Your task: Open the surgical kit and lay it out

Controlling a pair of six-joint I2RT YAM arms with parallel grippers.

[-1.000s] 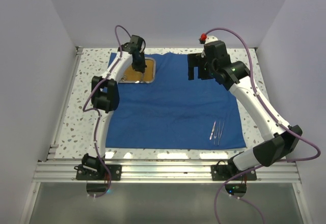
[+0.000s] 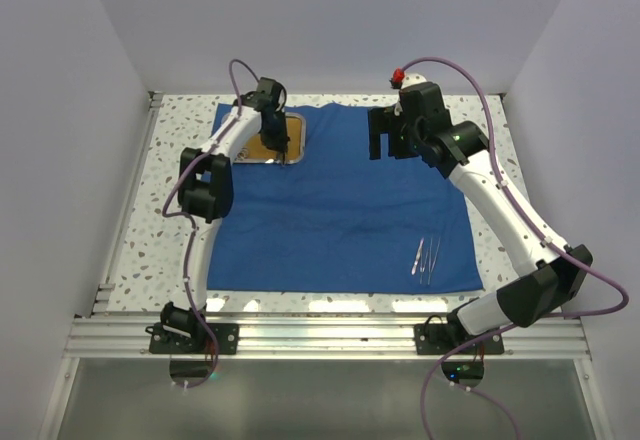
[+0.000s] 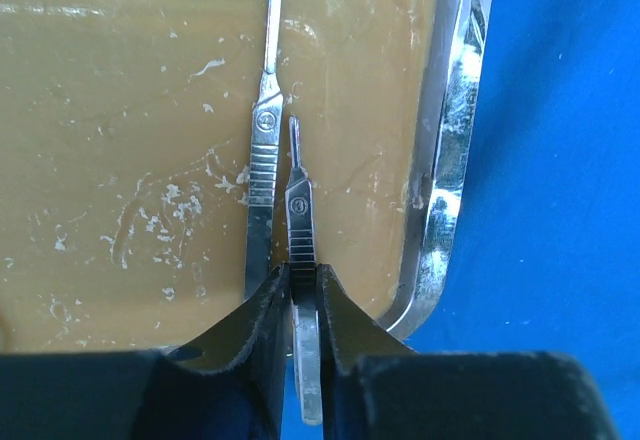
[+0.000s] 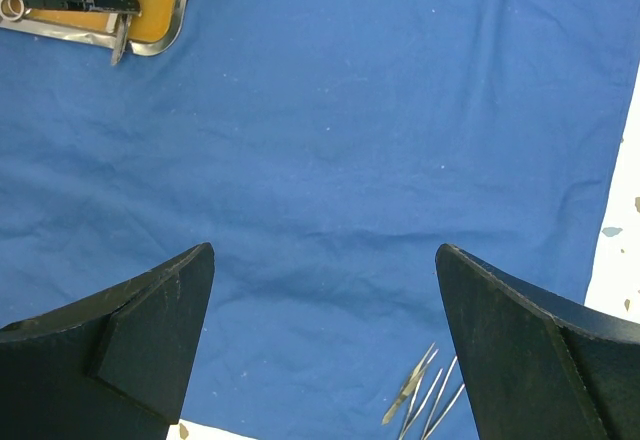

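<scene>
In the left wrist view, the metal tray (image 3: pixel 450 150) holds two scalpel handles on a tan base. My left gripper has its fingers on either side of the right-hand scalpel handle (image 3: pixel 299 210), whose lower end reaches past the tray's rim; the other handle (image 3: pixel 264 140) lies just to its left. My right gripper stands open above the blue cloth (image 4: pixel 340 140), nothing between its fingers. Several slim instruments (image 2: pixel 422 260) lie side by side at the cloth's front right, also seen in the right wrist view.
The blue cloth's middle and front left are clear. The speckled table (image 2: pixel 140 240) shows around the cloth's edges. The tray sits at the back left, under my left arm.
Over the last second my left gripper has moved slightly toward the front and right at the tray. The right arm has barely moved.
</scene>
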